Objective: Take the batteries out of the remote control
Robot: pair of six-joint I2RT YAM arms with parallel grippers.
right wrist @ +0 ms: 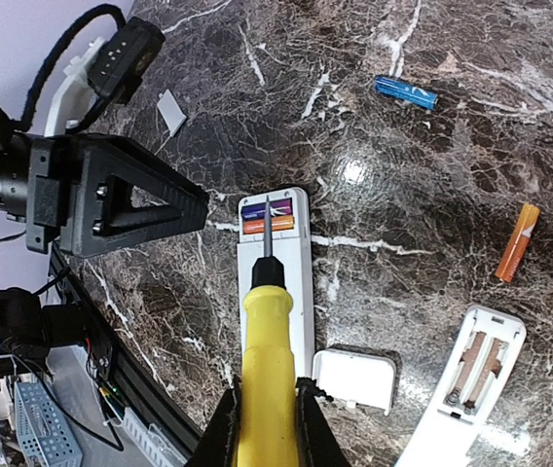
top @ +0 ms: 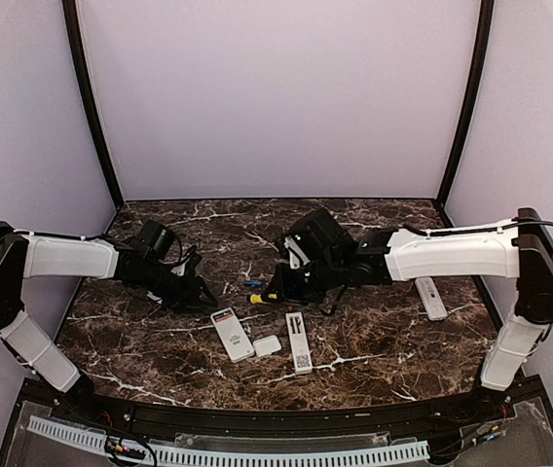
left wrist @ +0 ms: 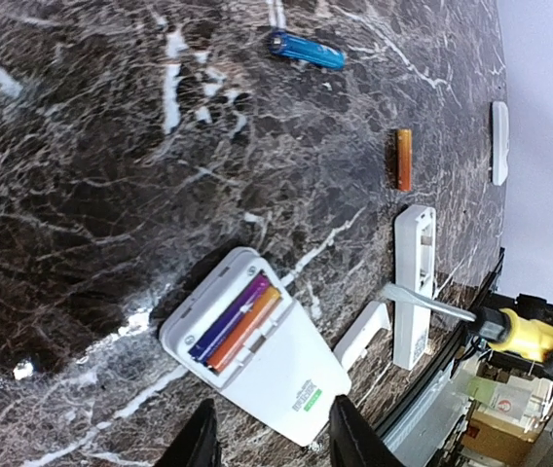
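The white remote (left wrist: pixel 291 375) lies back up, its compartment uncovered, holding a purple battery (left wrist: pixel 228 316) and an orange battery (left wrist: pixel 244 329) side by side. My left gripper is open beside the remote in the top view, with nothing between its fingers. A yellow-handled screwdriver (right wrist: pixel 265 370) is clasped in my right gripper; its tip points toward the compartment in the right wrist view but is clear of the remote in the left wrist view. The white battery cover (top: pixel 268 345) rests beside the remote.
A second white remote (top: pixel 299 345) stands to the right with an empty open compartment. A blue battery (right wrist: pixel 406 91) and a loose orange battery (right wrist: pixel 518 242) lie on the marble table. Another white remote (top: pixel 430 299) is at the far right.
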